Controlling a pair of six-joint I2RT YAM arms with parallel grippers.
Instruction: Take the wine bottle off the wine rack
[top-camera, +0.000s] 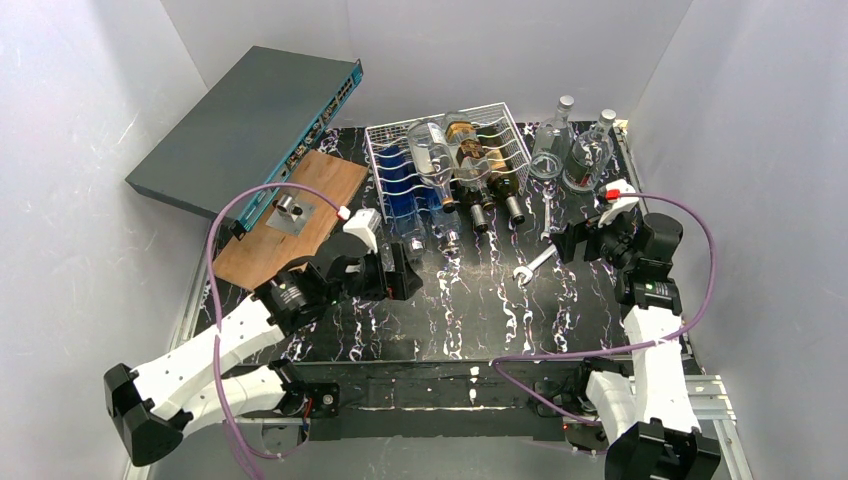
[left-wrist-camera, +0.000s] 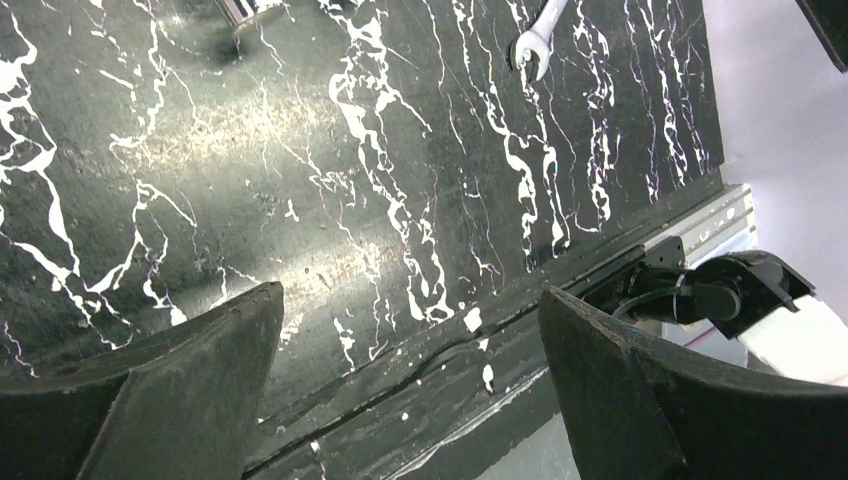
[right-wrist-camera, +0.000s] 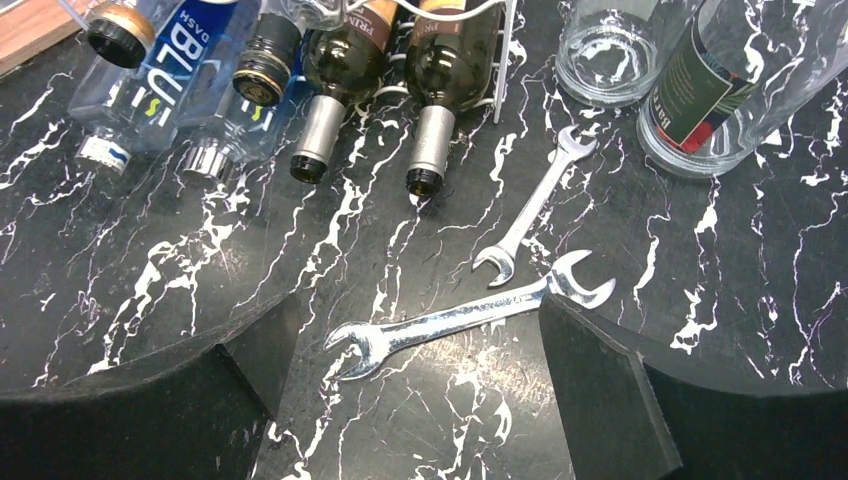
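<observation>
A white wire rack (top-camera: 385, 135) at the back holds bottles lying neck toward the front, among them dark wine bottles (right-wrist-camera: 440, 70) with silver necks, clear bottles (top-camera: 430, 160) and blue ones (right-wrist-camera: 175, 80). My right gripper (top-camera: 578, 240) hangs open right of and forward of the rack, over the wrenches, nothing between its fingers. My left gripper (top-camera: 395, 280) is open over bare counter in front of the rack; the left wrist view shows only counter between its fingers.
Two wrenches (right-wrist-camera: 450, 320) lie right of centre. Two upright glass bottles (top-camera: 585, 160) stand at the back right. A wooden board (top-camera: 250, 255) and dark metal case (top-camera: 240, 120) fill the left side. The front middle counter is clear.
</observation>
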